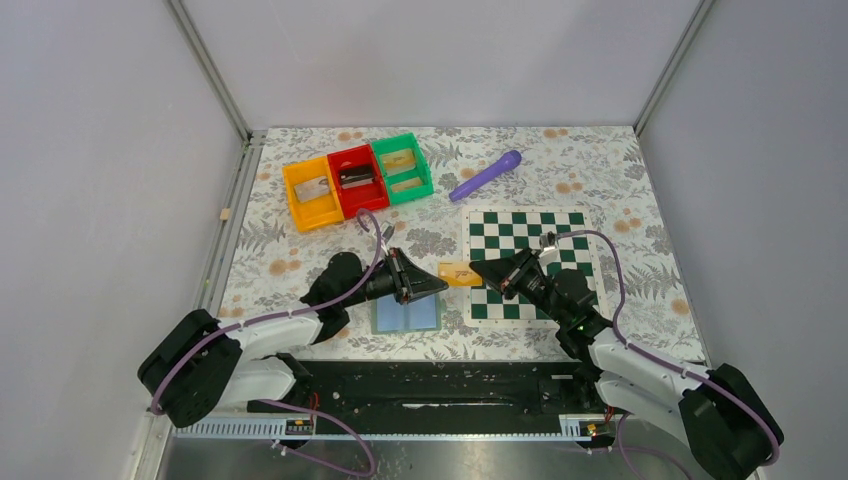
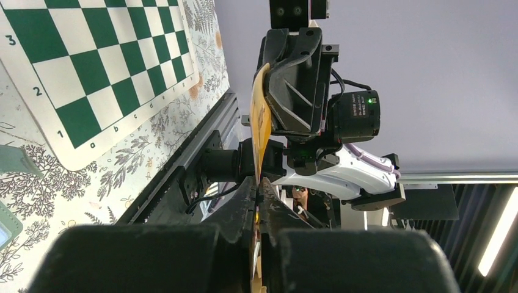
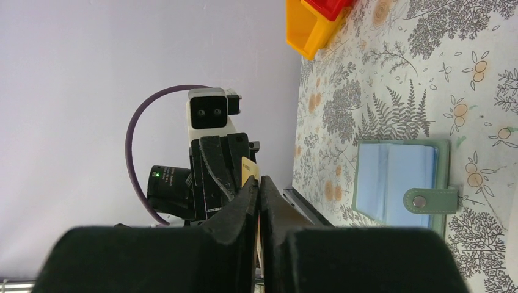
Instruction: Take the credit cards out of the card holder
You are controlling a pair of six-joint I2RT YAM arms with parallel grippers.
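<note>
A thin yellow card (image 1: pixel 459 274) is held up between the two grippers over the table's middle. My left gripper is shut on its near end, the card (image 2: pixel 261 125) running edge-on from its fingertips. My right gripper (image 1: pixel 474 268) is at the card's other end. In the right wrist view its fingers (image 3: pixel 244 210) look close together, with the card (image 3: pixel 248 170) beyond them; whether they grip it cannot be told. The green card holder (image 3: pixel 441 177) lies on the table with blue inner pages and a snap strap (image 3: pixel 430 201), partly under the left gripper from above.
Joined yellow (image 1: pixel 318 208), red (image 1: pixel 363 204) and green (image 1: pixel 408 195) bins stand at the back left, with flat items inside. A purple microphone-like stick (image 1: pixel 485 177) lies at the back. Under the right arm is a green checkerboard (image 1: pixel 500 230).
</note>
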